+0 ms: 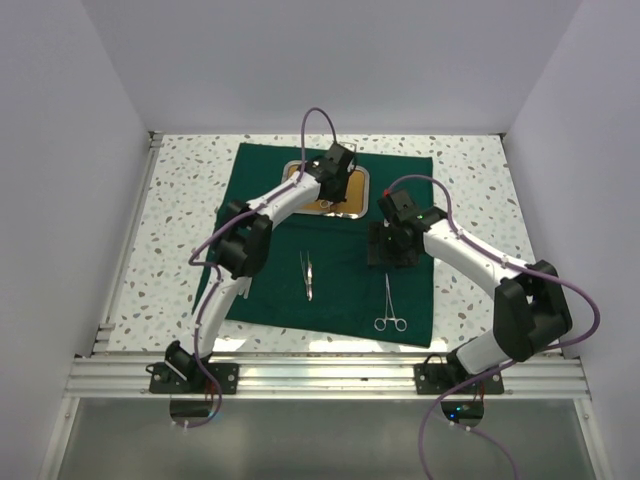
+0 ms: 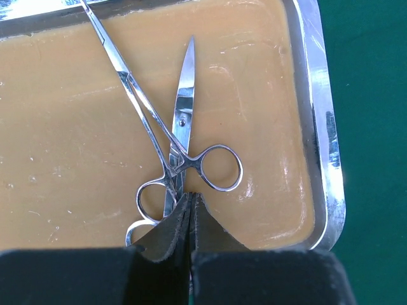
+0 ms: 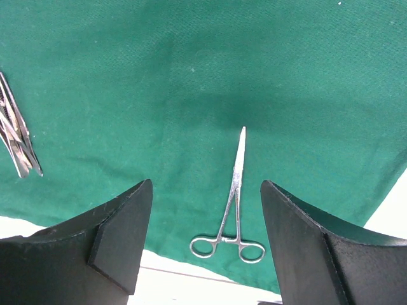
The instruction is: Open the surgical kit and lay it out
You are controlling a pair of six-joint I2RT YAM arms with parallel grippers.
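Observation:
In the metal tray (image 2: pixel 324 114), straight-bladed scissors (image 2: pixel 183 108) lie under a crossing, tilted hemostat (image 2: pixel 146 105). My left gripper is shut over their handles, its tips together with nothing between them; the scissors lie outside its fingers. Part of the scissors' handle is hidden behind those fingers. My right gripper stands open above the green cloth (image 3: pixel 152 95), its fingers wide apart. Below it another hemostat (image 3: pixel 236 184) rests flat on the cloth, handles toward the front edge, touched by neither finger.
Tweezers and a slim tool (image 1: pixel 308 275) lie mid-cloth. More thin instruments (image 1: pixel 246 287) are at the cloth's left, partly beneath the left arm. Cloth between the tweezers and the right-hand hemostat is bare.

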